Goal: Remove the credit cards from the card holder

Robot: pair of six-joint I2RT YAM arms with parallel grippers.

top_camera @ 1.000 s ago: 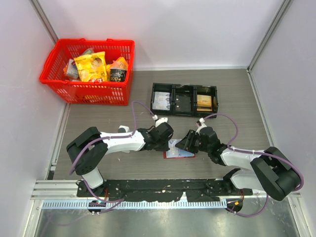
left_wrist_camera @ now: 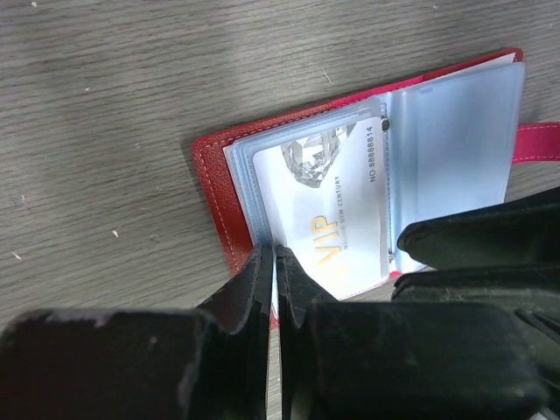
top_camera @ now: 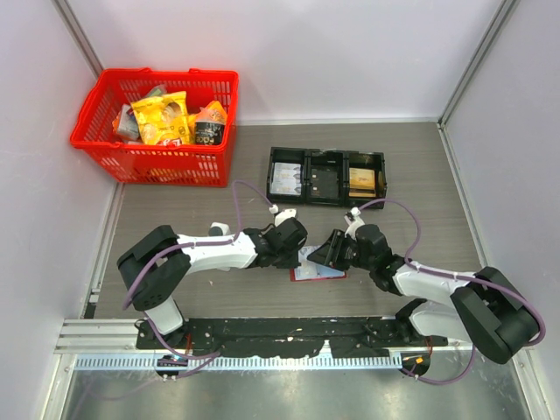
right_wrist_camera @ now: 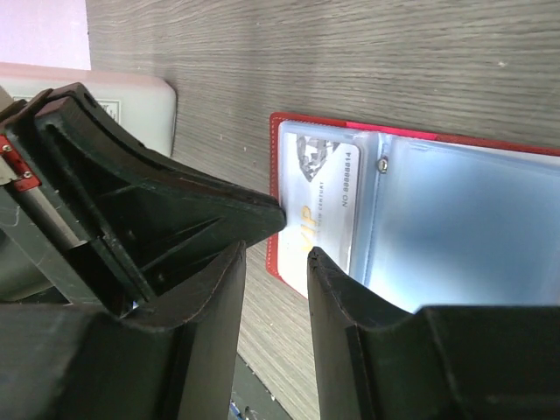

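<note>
The red card holder (top_camera: 319,273) lies open on the table between my grippers, its clear sleeves (right_wrist_camera: 464,227) showing. A white VIP card sits in the left-hand sleeve, also visible in the right wrist view (right_wrist_camera: 317,201). My left gripper is shut, its tips at the left edge of that card, with no object visible between them. My right gripper is over the holder near the card, its fingertips a little apart with nothing seen between them.
A red basket (top_camera: 166,173) of snack bags stands at the back left, a black compartment box (top_camera: 307,197) at the back middle. A pale object (right_wrist_camera: 149,101) lies left of the holder. The table's right side is mostly clear.
The right arm has shifted slightly over the last second. The left arm looks still, and the holder stays in place.
</note>
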